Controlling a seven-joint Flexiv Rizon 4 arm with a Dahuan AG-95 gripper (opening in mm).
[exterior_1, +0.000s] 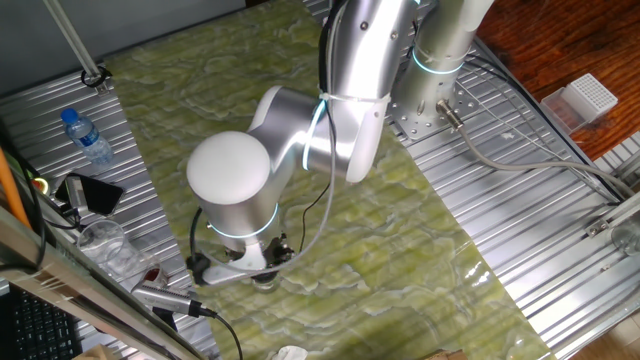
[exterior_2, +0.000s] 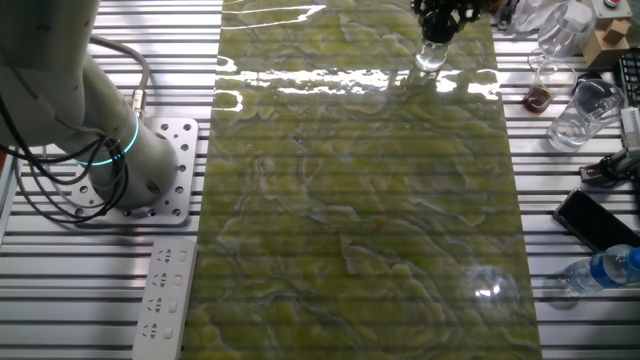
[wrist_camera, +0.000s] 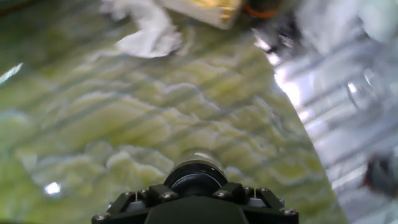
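A small clear glass (exterior_2: 432, 57) shows directly below my gripper (exterior_2: 445, 15) at the far end of the green mat in exterior view 2. From the wrist, the round dark rim of the glass (wrist_camera: 196, 176) sits between the two fingers, which close in on it from both sides. My gripper (exterior_1: 268, 265) points down over the mat in exterior view 1, where the glass is mostly hidden beneath it. Whether the glass's bottom touches the mat is hard to tell.
The green marbled mat (exterior_2: 350, 200) is largely bare. Along its side stand a glass with dark liquid (exterior_2: 538, 98), a clear cup (exterior_2: 585, 115), a phone (exterior_2: 597, 222) and a water bottle (exterior_2: 603, 270). A crumpled white tissue (wrist_camera: 149, 34) lies on the mat.
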